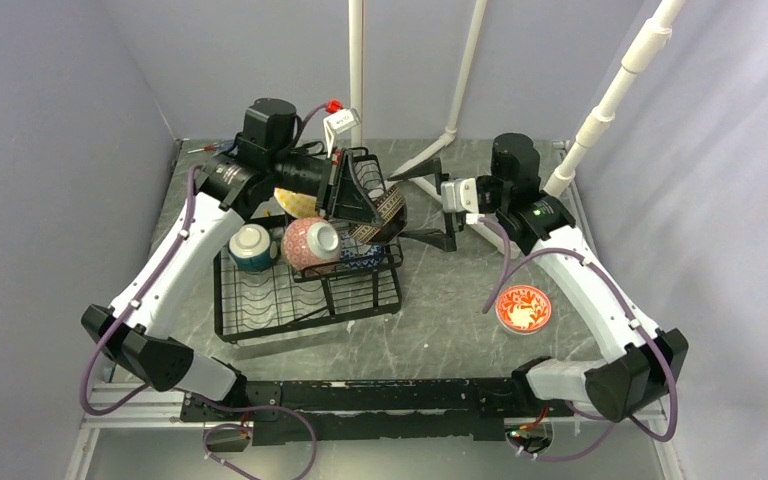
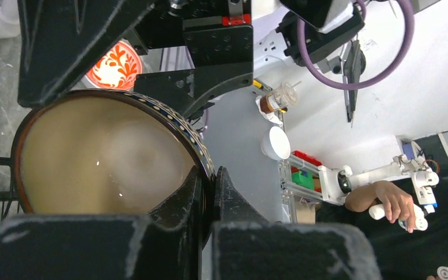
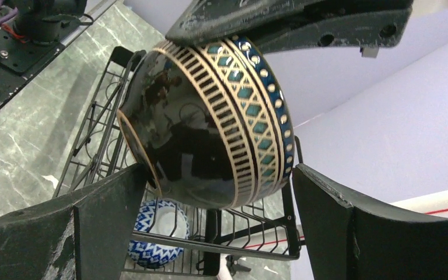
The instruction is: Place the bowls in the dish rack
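Observation:
A dark patterned bowl (image 1: 378, 215) (image 3: 201, 125) (image 2: 99, 151) hangs on its side over the rack, its rim held by my shut left gripper. My open right gripper (image 1: 403, 207) is around it from the right, fingers at either side. The black dish rack (image 1: 280, 320) holds a teal-white bowl (image 1: 252, 252), a pink bowl (image 1: 305, 243), a blue-white bowl (image 1: 360, 258) (image 3: 154, 251) and a yellow bowl (image 1: 295, 205).
An orange floral bowl (image 1: 523, 308) sits on the counter at the right, near the right arm. White pipes (image 1: 415, 160) run along the back. The front-right counter is otherwise clear.

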